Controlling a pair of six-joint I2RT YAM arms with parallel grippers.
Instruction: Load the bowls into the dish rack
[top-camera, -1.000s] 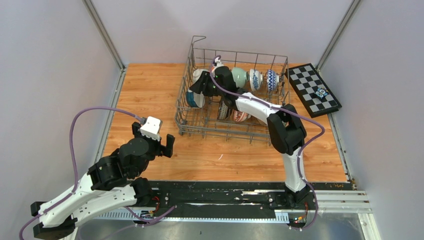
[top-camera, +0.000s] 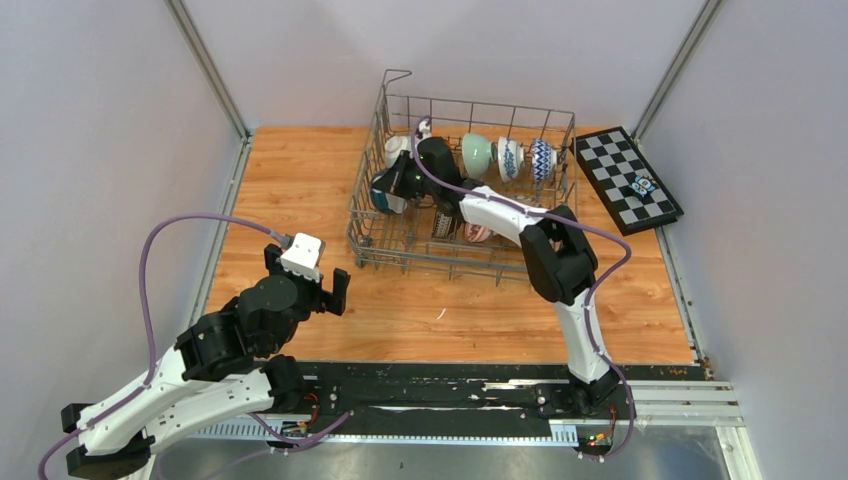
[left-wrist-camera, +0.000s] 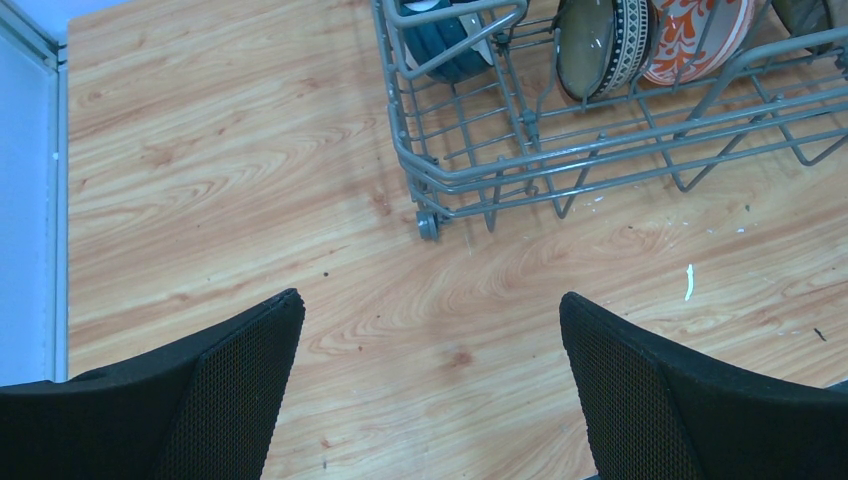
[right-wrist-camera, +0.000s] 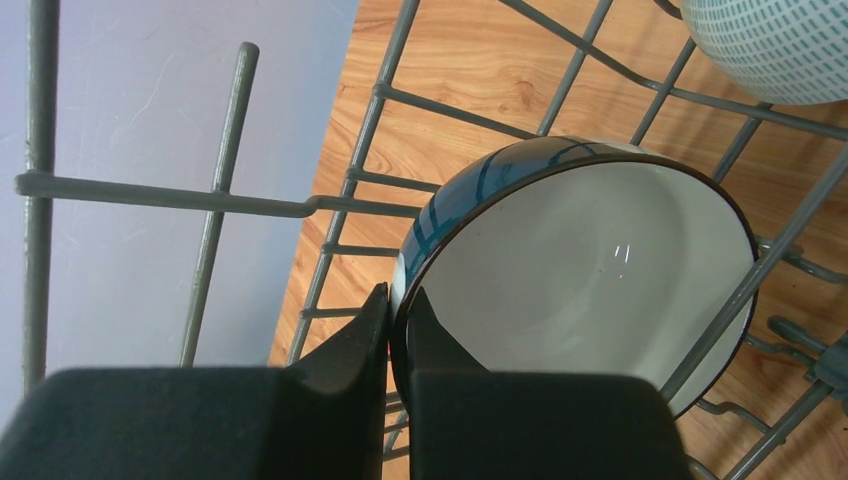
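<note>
The wire dish rack (top-camera: 470, 270) holds several bowls, among them a mint bowl (top-camera: 477, 152), blue-and-white bowls (top-camera: 543, 160) and an orange patterned bowl (left-wrist-camera: 698, 30). At the rack's left side my right gripper is shut on the rim of a white bowl with a blue outside (right-wrist-camera: 590, 260), which sits tilted among the wires. A speckled white bowl (right-wrist-camera: 775, 40) is beside it. My left gripper stands open over bare table in front of the rack's left corner, nothing between its fingers.
A checkered board (top-camera: 625, 170) lies right of the rack. The wooden table (top-camera: 290, 180) is clear left of the rack and in front of it. Walls close in the workspace at the sides and back.
The right gripper has shifted slightly and lowered onto the blue bowl at the rack's left, which has moved a little. The left arm is still.
</note>
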